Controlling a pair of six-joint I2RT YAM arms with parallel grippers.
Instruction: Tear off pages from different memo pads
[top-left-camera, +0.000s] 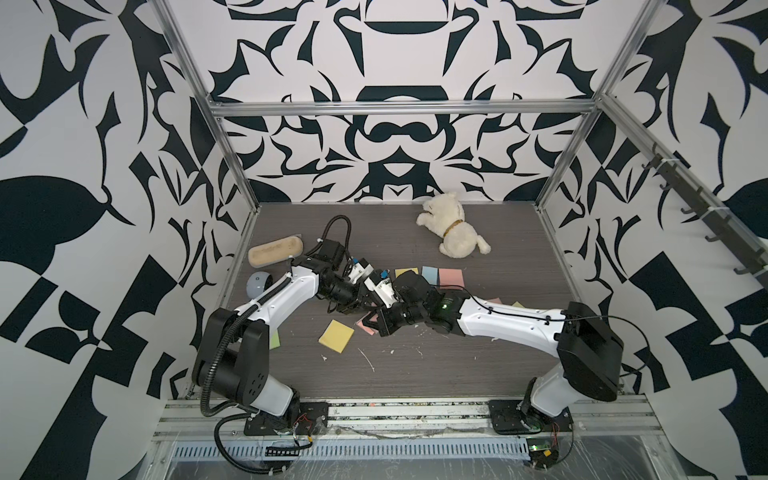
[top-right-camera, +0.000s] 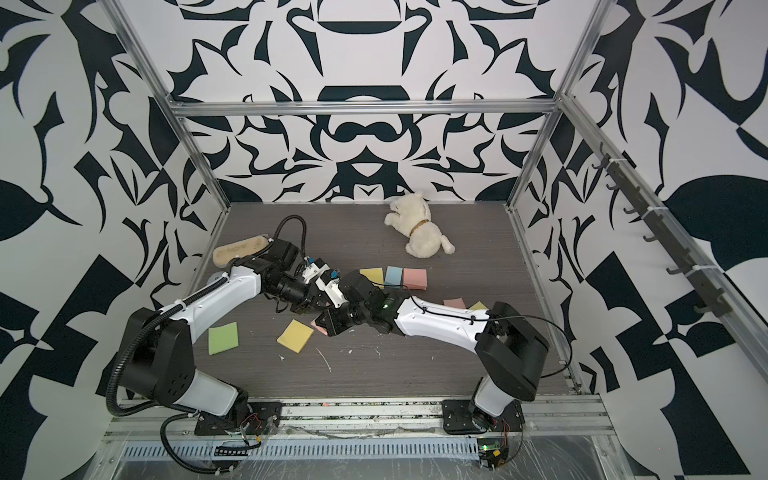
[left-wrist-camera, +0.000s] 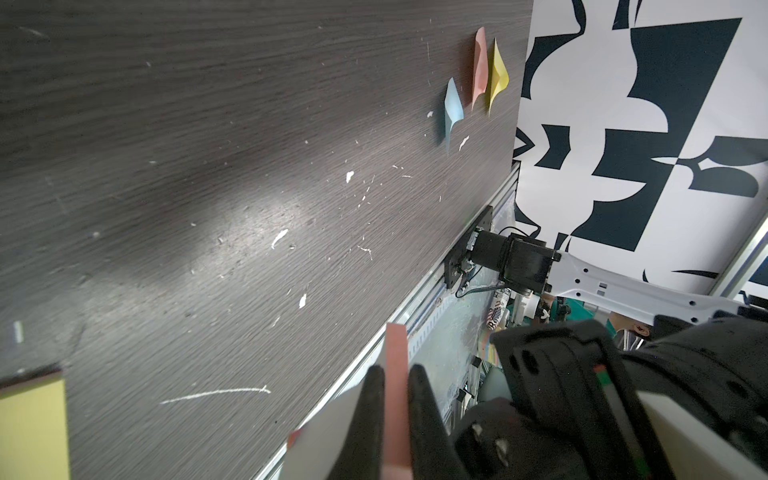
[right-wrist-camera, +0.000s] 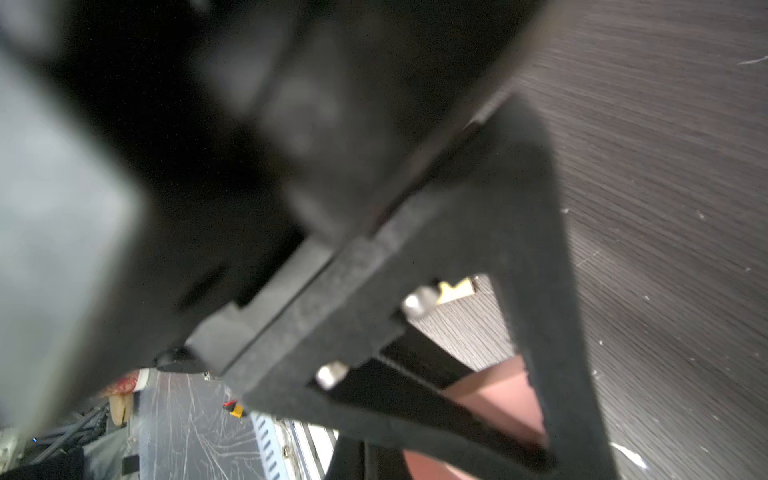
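My left gripper (top-left-camera: 360, 292) and right gripper (top-left-camera: 376, 308) meet low at the table's middle, at a pink pad (top-right-camera: 318, 326) that they partly hide. In the left wrist view my left gripper is shut, with a pink sticky note, seen nearly edge-on, between its fingertips. My right gripper looks shut, its tips largely hidden; pink paper (right-wrist-camera: 500, 400) shows behind my left gripper's frame. A yellow pad (top-left-camera: 336, 336) lies front left, a green pad (top-right-camera: 223, 337) at far left. Yellow (top-right-camera: 372, 276), blue (top-right-camera: 393, 276) and pink pads (top-right-camera: 414, 278) sit behind the arms.
A plush dog (top-left-camera: 453, 228) lies at the back right, a beige oblong object (top-left-camera: 275, 250) at the left. Loose curled pink (left-wrist-camera: 480, 60), yellow (left-wrist-camera: 497, 72) and blue (left-wrist-camera: 453, 108) sheets lie at the right. Paper scraps dot the table front.
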